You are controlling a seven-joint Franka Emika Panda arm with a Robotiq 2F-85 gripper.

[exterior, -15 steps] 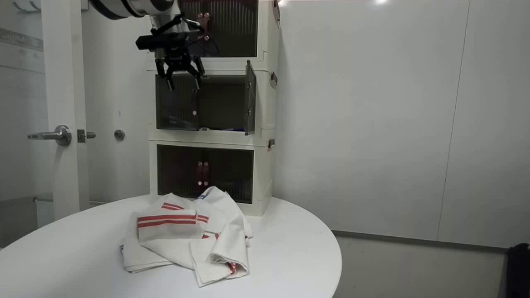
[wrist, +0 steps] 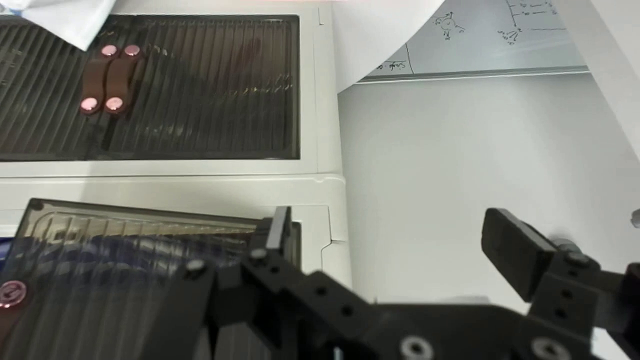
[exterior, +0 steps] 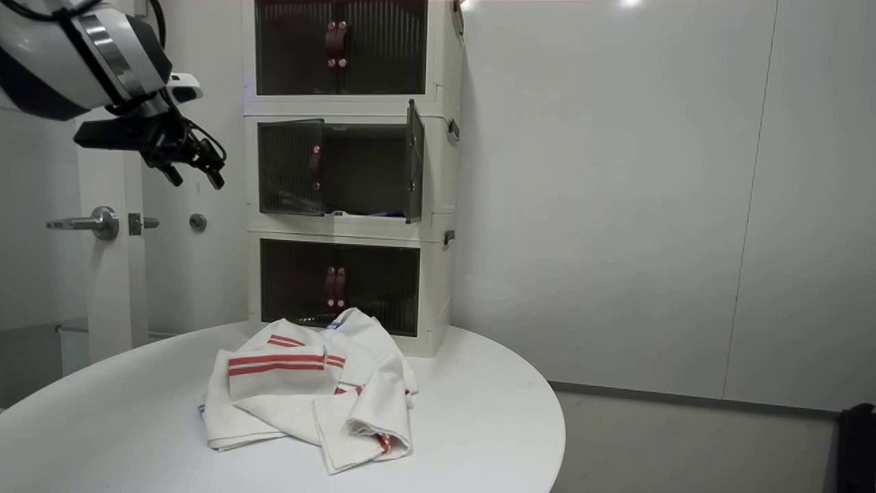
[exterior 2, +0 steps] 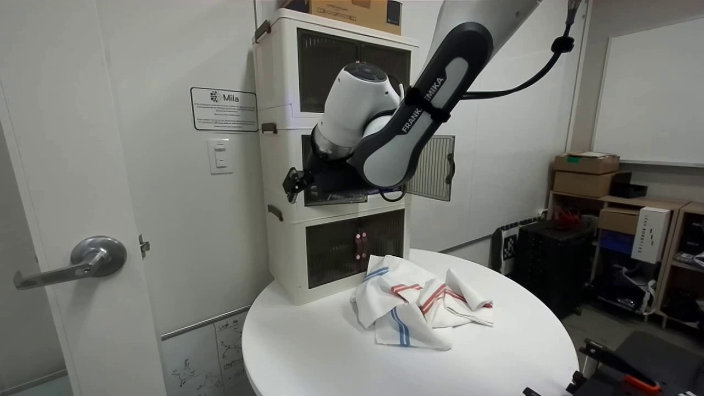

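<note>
My gripper (exterior: 196, 178) hangs in the air to the left of the cabinet, its two fingers apart. In the wrist view the gripper is wide open with the cabinet's white edge and the pale wall visible between the fingers. One finger (wrist: 279, 231) overlaps the ribbed left door (wrist: 138, 264) of the middle compartment in that view; whether they touch I cannot tell. That left door (exterior: 289, 168) stands slightly ajar, while the right door (exterior: 415, 164) is swung wide. Something blue (exterior: 386, 214) lies low inside the middle compartment (exterior: 365, 168).
Below, crumpled white towels (exterior: 287, 382) with red and blue stripes cover part of the round table (exterior: 493, 411) before the shut bottom doors (exterior: 378, 283). The top doors (exterior: 382, 45) are shut. A room door handle (exterior: 102, 222) is at left. The table's right side is clear.
The arm has moved left and down, from in front of the cabinet to beside its left side. The left door's handle sits slightly farther left, the door a bit farther out. The towels are unchanged.
</note>
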